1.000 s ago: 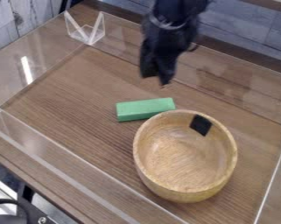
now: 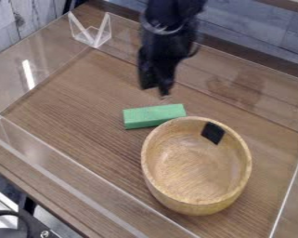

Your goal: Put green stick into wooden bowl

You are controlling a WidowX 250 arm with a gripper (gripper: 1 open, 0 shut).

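The green stick (image 2: 154, 116), a short flat block, lies on the wooden table just behind the bowl's left rim. The round wooden bowl (image 2: 163, 192) stands in the lower right, with a black block at its upper right rim. My dark gripper (image 2: 155, 85) hangs behind and above the stick, apart from it in the view. Its fingers look close together, with nothing seen between them. The stick is outside them. The gripper is dark and slightly blurred, so its height above the table is hard to judge.
The black block (image 2: 213, 133) covers part of the bowl's rim. A clear plastic holder (image 2: 92, 33) stands at the back left. Black cables (image 2: 21, 223) lie at the bottom left corner. The left of the table is otherwise bare.
From one second ago, my gripper has come down and left towards the stick. The stick, bowl and black block have not moved.
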